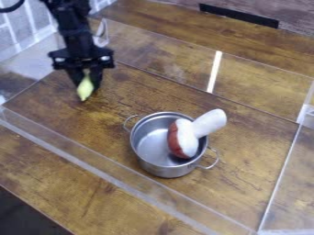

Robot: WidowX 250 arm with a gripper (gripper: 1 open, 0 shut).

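My gripper (84,68) is at the upper left of the camera view, slightly blurred, shut on a pale yellow-green object (84,88) that hangs down from its fingers, held upright or slightly tilted. A steel pot (164,162) with two handles stands at the lower middle, right of and nearer than my gripper. In it rests a red-and-white object (185,138) with a thick white end (208,121) that sticks up past the rim toward the upper right.
Clear low walls, apparently plastic, surround the wooden work surface (123,165). A white tiled wall (17,37) is at the back left. The wood between gripper and pot is bare, as is the area right of the white strip (215,72).
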